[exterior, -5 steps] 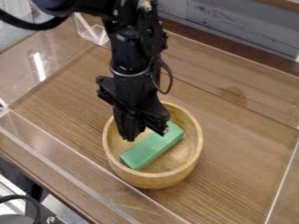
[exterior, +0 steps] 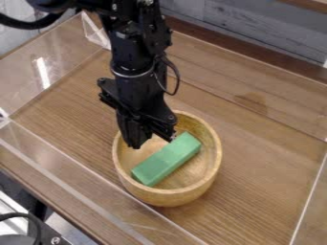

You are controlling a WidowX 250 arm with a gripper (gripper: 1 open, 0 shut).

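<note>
My black gripper (exterior: 138, 122) hangs over the left back part of a round, light wooden bowl (exterior: 166, 191), its fingers pointing down. Inside the bowl a green rectangular block (exterior: 169, 160) lies diagonally in the right part, below and to the right of the fingertips. Whether the fingers are open or shut is hard to tell from this angle; I see nothing held between them.
Wooden floor (exterior: 250, 105) is clear to the right and behind. A clear plastic edge runs along the left side, with a black cable at the lower left. A pale wall stands at the back.
The gripper has shifted slightly left and its wrist has turned a little. The bowl and green block stay where they were.
</note>
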